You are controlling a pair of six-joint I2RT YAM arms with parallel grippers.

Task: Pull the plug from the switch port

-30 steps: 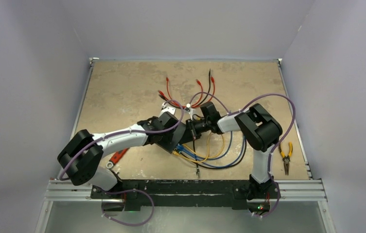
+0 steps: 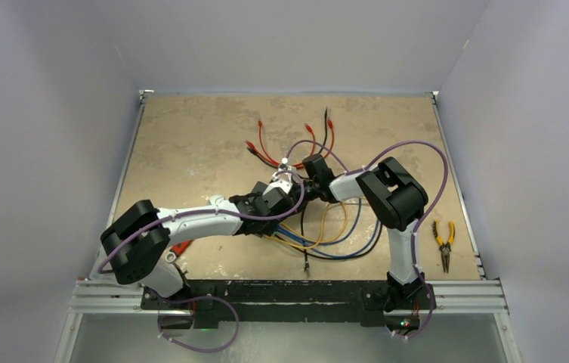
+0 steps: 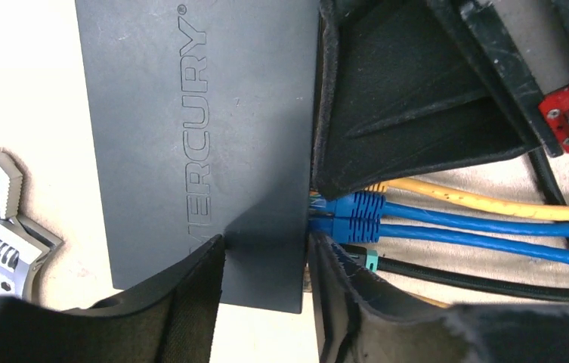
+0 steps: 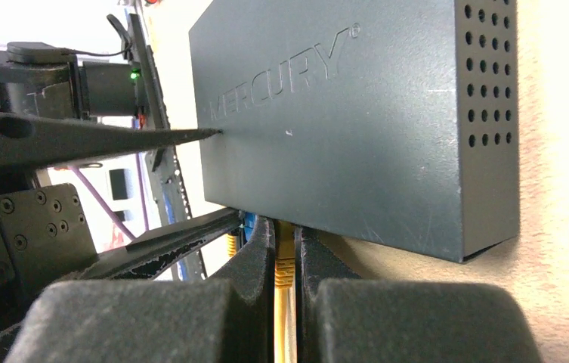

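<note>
The dark grey MERCURY switch (image 3: 251,98) lies flat, its port side facing right in the left wrist view. In the right wrist view, my right gripper is shut on a yellow plug (image 4: 285,261) at the port edge; its head is partly hidden by the fingers. My left gripper is part open at the switch's lower end. One of its fingers (image 3: 205,280) is over the top face, the other by the port edge near the blue plugs (image 3: 357,215). Nothing shows gripped between them; whether they touch the switch, I cannot tell.
Blue, yellow and black cables (image 2: 341,246) loop right of the switch. An adjustable wrench (image 3: 1,227) lies to its left. Red and black leads (image 2: 296,155) lie behind, pliers (image 2: 445,242) at the far right. Both grippers are crowded close together.
Over the last second my right gripper has moved left to the switch's port side. My left gripper has shifted right over the switch, covering more of it in the top view.
</note>
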